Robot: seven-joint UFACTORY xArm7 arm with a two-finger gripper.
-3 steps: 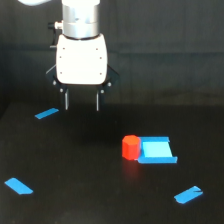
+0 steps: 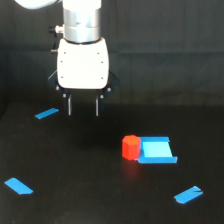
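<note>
My gripper (image 2: 84, 106) hangs over the dark table at the upper left of the camera view. Its two thin fingers point down and stand apart, with empty space between them. On the table, to the right of the gripper and lower in the view, is a red block (image 2: 131, 148) with an angular outline. Touching or just beside the block's right side is a light-blue square (image 2: 157, 149) with a darker blue border; the block seems to overlap its left edge.
Blue tape strips lie on the black surface: one (image 2: 47, 113) left of the gripper, one (image 2: 18, 186) at lower left, one (image 2: 188, 195) at lower right. Dark curtains close off the back. The middle foreground is clear.
The arm and gripper have shifted slightly downward in the view. The fingers are still apart. The red block and blue square have not moved.
</note>
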